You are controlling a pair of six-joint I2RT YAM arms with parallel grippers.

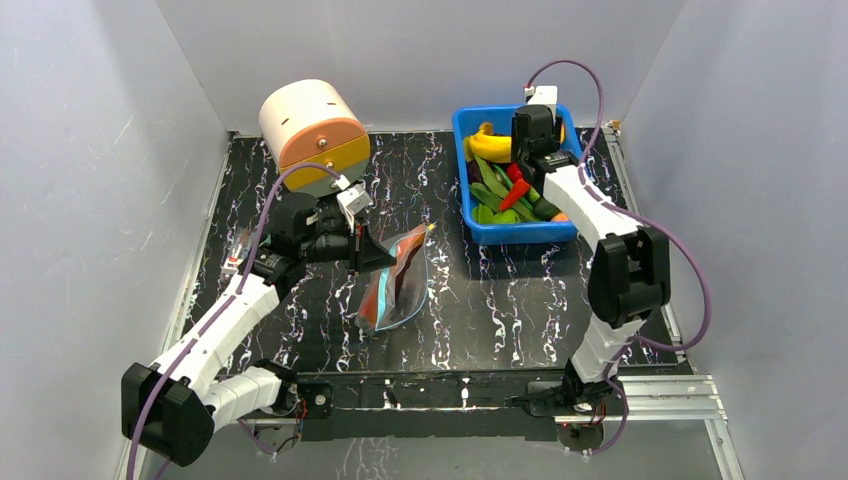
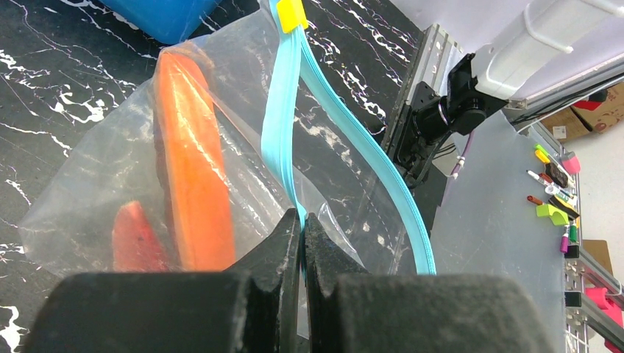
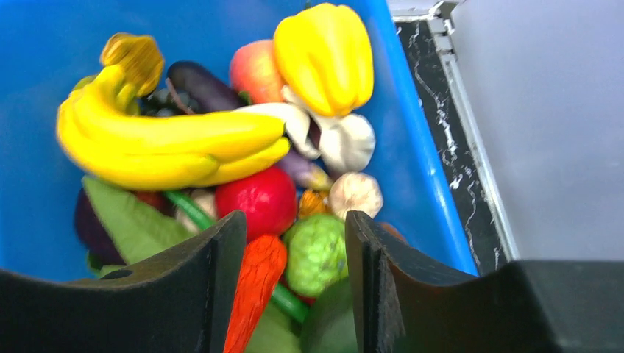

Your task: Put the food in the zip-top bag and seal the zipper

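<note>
The clear zip bag stands on the table, with an orange item and a red piece seen through it. My left gripper is shut on its cyan zipper strip. My right gripper is over the blue bin of toy food, its fingers apart with nothing between them. The bin holds bananas, a yellow pepper, a tomato and several other vegetables.
A cream and yellow rounded container stands at the back left. Grey walls enclose the table on both sides and behind. The table's front middle and right are clear.
</note>
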